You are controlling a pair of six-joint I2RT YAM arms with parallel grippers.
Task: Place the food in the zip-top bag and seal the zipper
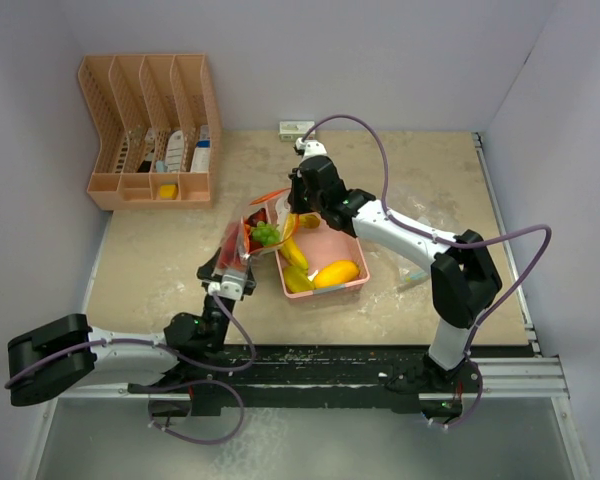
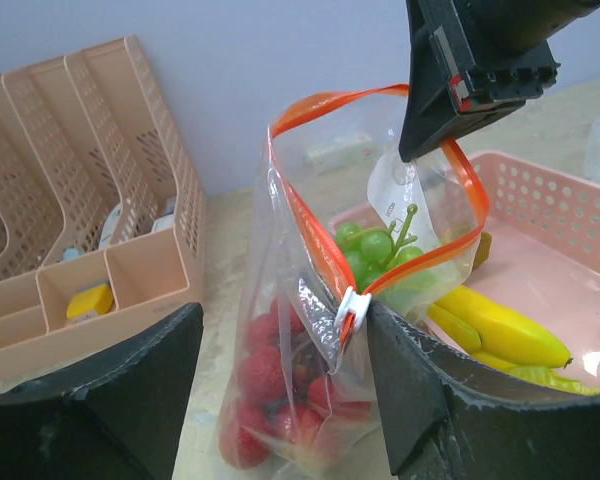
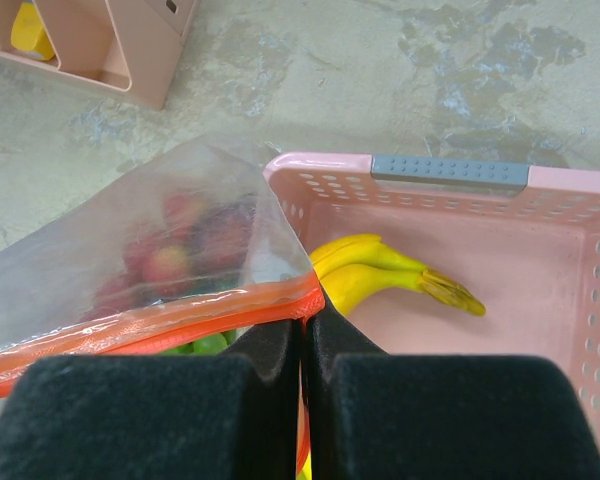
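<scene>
A clear zip top bag [image 2: 248, 330] with an orange-edged mouth stands left of the basket, its mouth gaping. Red round fruits [image 2: 265, 375] lie low inside it, and green grapes [image 2: 375, 245] show through its mouth. The white zipper slider [image 2: 352, 308] is at the near corner of the orange edge. My left gripper [image 1: 229, 273] is open at the near side of the bag, its right finger [image 2: 405, 385] close to the slider; whether they touch cannot be told. On the far side, my right gripper is shut on the bag's orange edge.
The pink basket [image 1: 358, 262] holds bananas [image 1: 294, 254] and a larger yellow item [image 1: 336, 274]. A beige divided organizer [image 1: 102, 190] stands at the back left. Crumpled clear plastic [image 1: 420, 215] lies on the right. Tabletop left of the bag is bare.
</scene>
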